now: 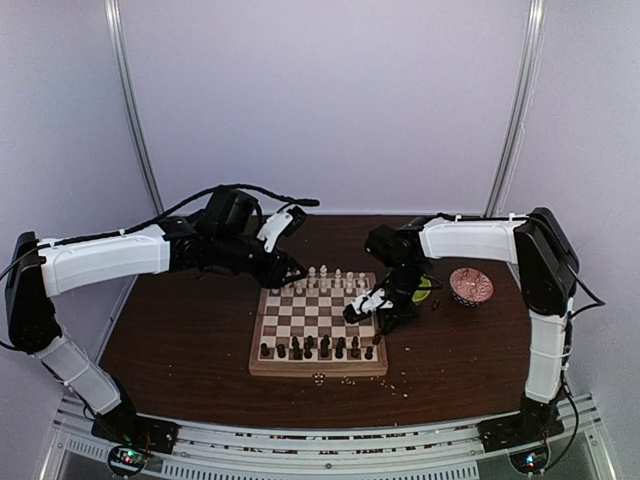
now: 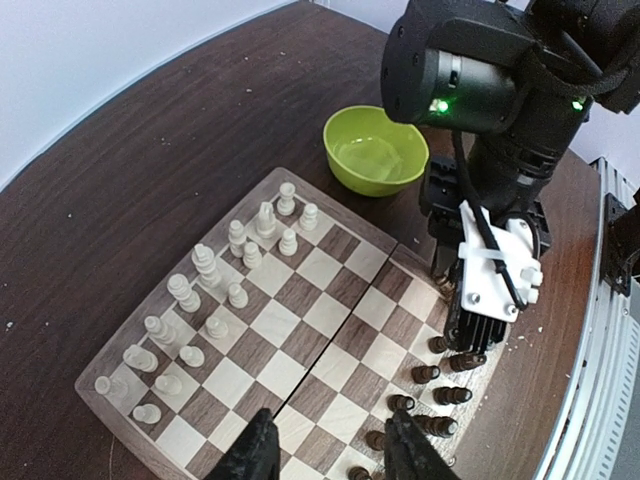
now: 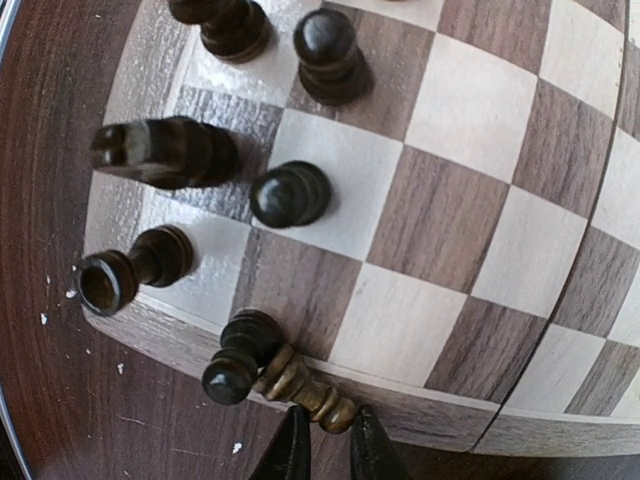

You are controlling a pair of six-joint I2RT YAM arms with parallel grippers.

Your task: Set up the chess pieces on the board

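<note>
The chessboard [image 1: 312, 325] lies mid-table, white pieces [image 2: 205, 262] standing along its far side and dark pieces [image 1: 324, 345] along its near side. In the right wrist view, a brown pawn-like piece [image 3: 290, 381] leans out over the board's edge, its round head between the fingertips of my right gripper, which is shut on it. A dark pawn [image 3: 250, 340] stands right against it on the edge square. My left gripper hangs open above the board's far left part, nothing between its fingers.
A green bowl [image 2: 374, 150] stands off the board's far right corner, partly behind the right arm in the top view. Farther right is a red patterned bowl [image 1: 471, 286]. Small pale crumbs lie by the near edge. The table's left side is clear.
</note>
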